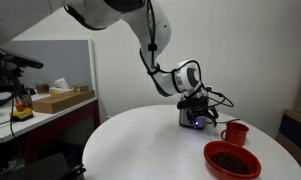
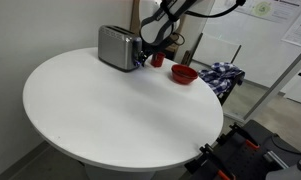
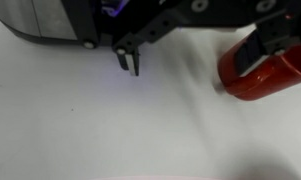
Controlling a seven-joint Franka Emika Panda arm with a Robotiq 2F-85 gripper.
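Observation:
My gripper is open in the wrist view, its two fingers well apart with bare white table between them. One finger [image 3: 131, 63] is near the silver toaster [image 3: 50, 16], and the other overlaps the red mug [image 3: 273, 82]; whether it touches the mug cannot be told. In exterior view 1 the gripper [image 1: 201, 119] is low, in front of the toaster and left of the mug [image 1: 234, 133]. From the other side, the toaster [image 2: 118, 48] stands beside the arm, with the mug [image 2: 158, 59] just past the gripper.
A red bowl [image 1: 232, 160] with dark contents stands nearer the camera than the mug in exterior view 1. Beyond the table edge lies a checked cloth [image 2: 223, 77]. Much of the white table [image 2: 120, 110] is clear.

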